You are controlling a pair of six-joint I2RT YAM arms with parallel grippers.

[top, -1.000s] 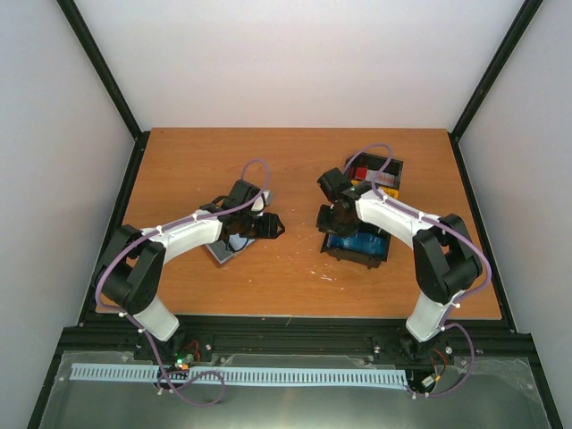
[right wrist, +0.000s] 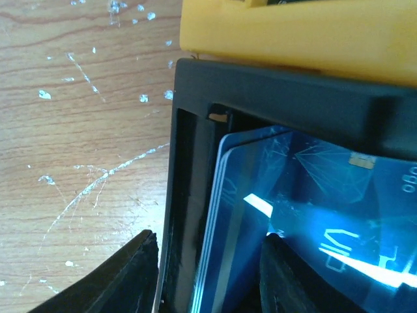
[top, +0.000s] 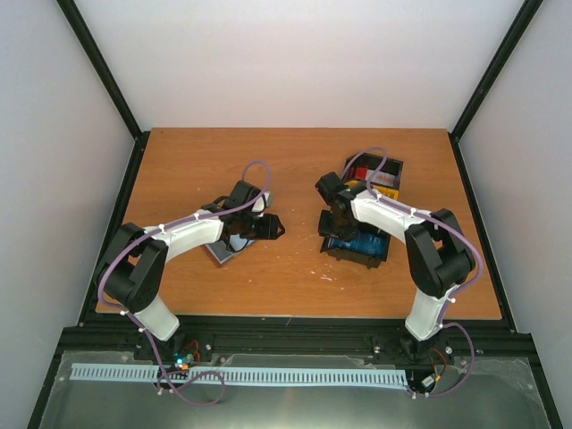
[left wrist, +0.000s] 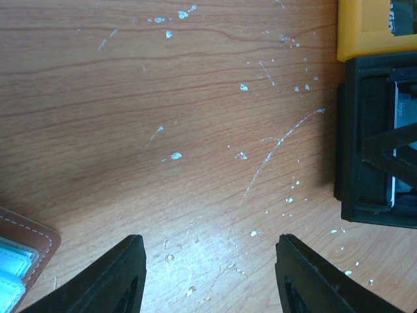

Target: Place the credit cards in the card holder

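Note:
Blue credit cards (right wrist: 345, 215) stand slanted in a black tray (right wrist: 293, 101) at the right of the table, in the right wrist view. My right gripper is over the tray's left edge, open, one finger at the cards and the other outside. A leather card holder (left wrist: 32, 228) with clear blue sleeves shows at the lower left of the left wrist view. My left gripper is open above bare wood between holder and tray, nothing between its fingers.
A yellow container (right wrist: 300, 36) adjoins the black tray's back, with a further box (top: 375, 161) holding red and white items behind it. The table's middle and back left are clear.
My right arm has shifted slightly over the black tray. The left arm shows no visible movement in the top view.

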